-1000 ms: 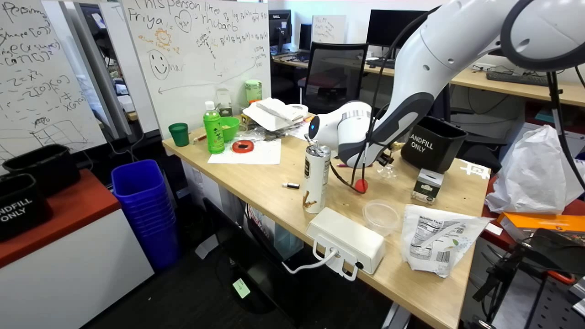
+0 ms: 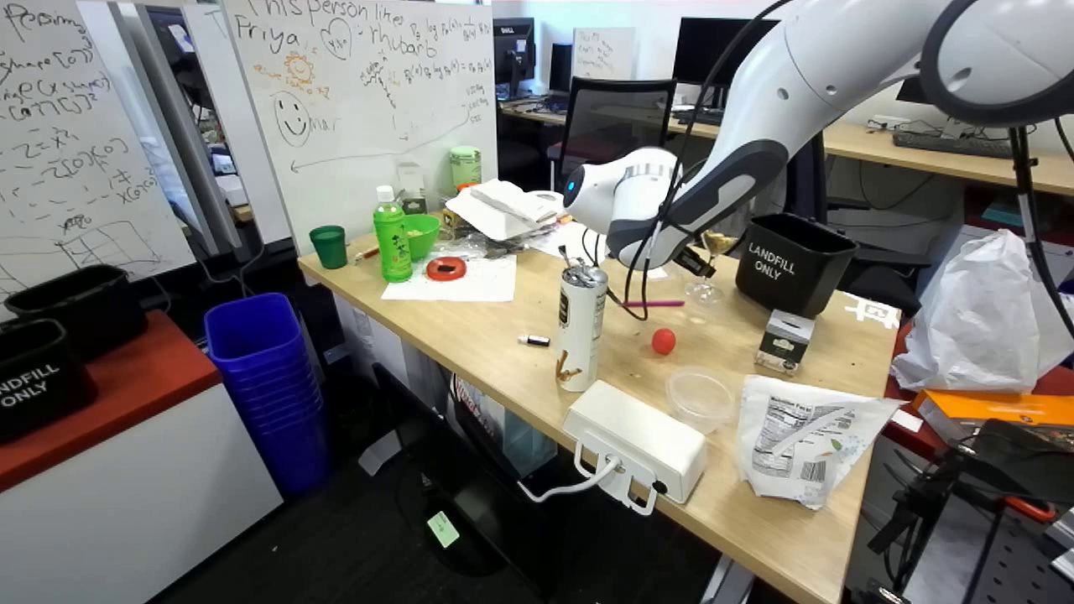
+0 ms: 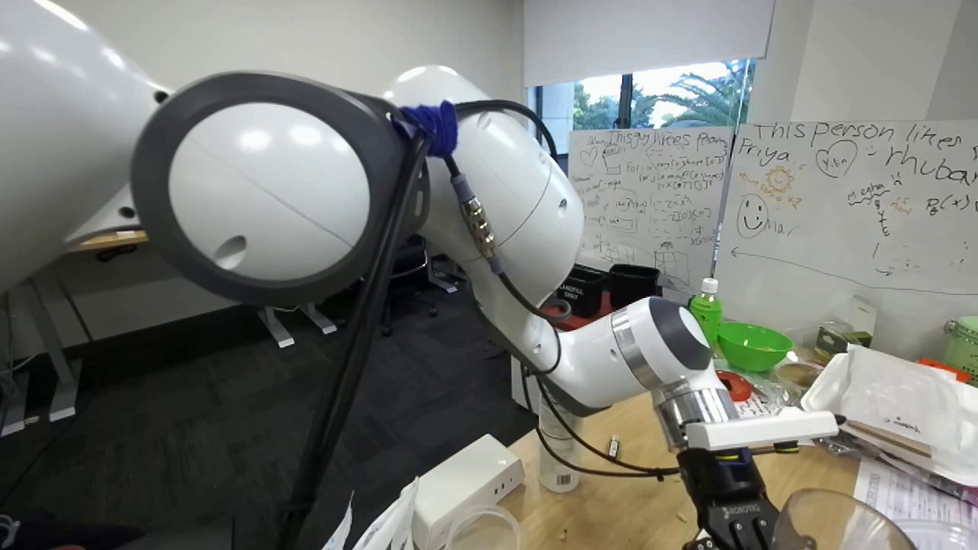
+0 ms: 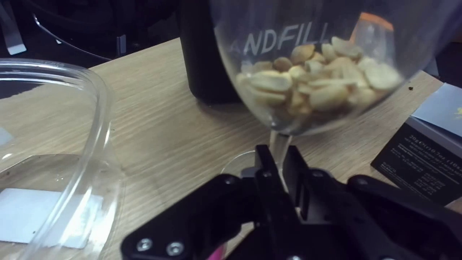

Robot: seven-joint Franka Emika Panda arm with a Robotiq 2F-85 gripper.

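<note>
A clear stemmed glass (image 4: 320,86) holding peanuts (image 4: 320,82) stands upright, its bowl above my fingers in the wrist view. My gripper is shut on its stem, below the bowl. Part of the round foot shows behind the fingertips. In exterior view 1, the glass (image 2: 717,243) is at the table's far side, just left of the black bin (image 2: 795,263), beside my gripper (image 2: 695,261). The bowl's rim shows at the bottom of exterior view 2. I cannot tell whether the foot touches the table.
Left in the wrist view is a clear plastic container (image 4: 97,130); right, a small black box (image 4: 422,160). On the table (image 2: 483,327) are a red ball (image 2: 664,341), a tall can (image 2: 581,327), a white box (image 2: 637,439) and a white pouch (image 2: 805,438).
My arm and gripper have risen and moved back from the front of the table. The glass has shifted slightly up and left in exterior view 1. The red ball is now uncovered.
</note>
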